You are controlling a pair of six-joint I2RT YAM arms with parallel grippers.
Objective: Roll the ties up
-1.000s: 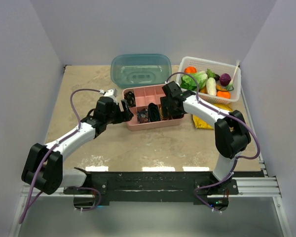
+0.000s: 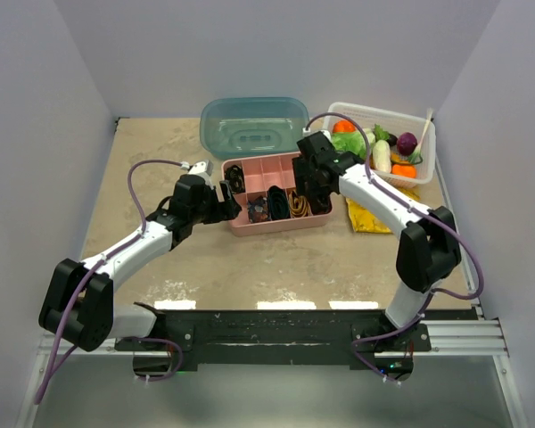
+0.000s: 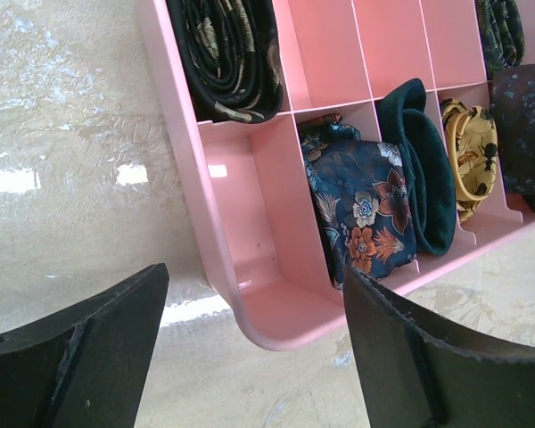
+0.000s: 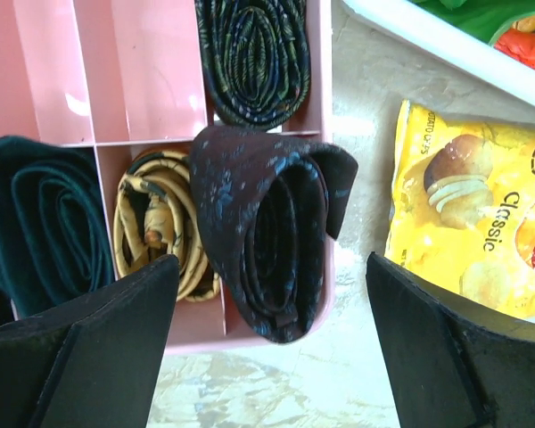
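A pink divided box [image 2: 285, 226] holds several rolled ties. In the right wrist view, a dark patterned tie [image 4: 259, 214] sits loosely rolled in the front right compartment, tilted and rising above the rim. Beside it are a yellow tie [image 4: 160, 218] and a dark green tie [image 4: 53, 223]; a green patterned roll [image 4: 254, 58] lies behind. My right gripper is open above the dark tie, touching nothing I can see. Over the box's front left corner, my left gripper stands open and empty. A floral tie [image 3: 366, 201] and a black tie [image 3: 227, 58] show in the left wrist view.
A teal tray [image 2: 254, 102] lies behind the box. At the back right is a white basket [image 2: 361, 114] of vegetables, with a yellow bag [image 2: 367, 220] in front of it. The table's front stretch is clear.
My right gripper has moved slightly back and to the right over the box's right end, uncovering more of the yellow tie. The left arm has stayed still.
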